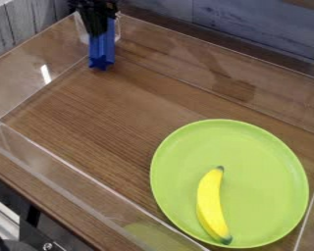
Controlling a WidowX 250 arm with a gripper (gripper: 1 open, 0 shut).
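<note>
My gripper (97, 22) is at the top left of the camera view, a dark shape cut off by the frame edge, directly over a blue upright object (102, 51). Its fingertips are too dark and small to make out, and whether it touches the blue object is unclear. A yellow banana (210, 204) lies on a green plate (251, 152) at the lower right.
The wooden surface (133, 118) is clear between the blue object and the plate. A clear low edge runs along the left and bottom. A grey-blue plank wall (238, 29) stands at the back.
</note>
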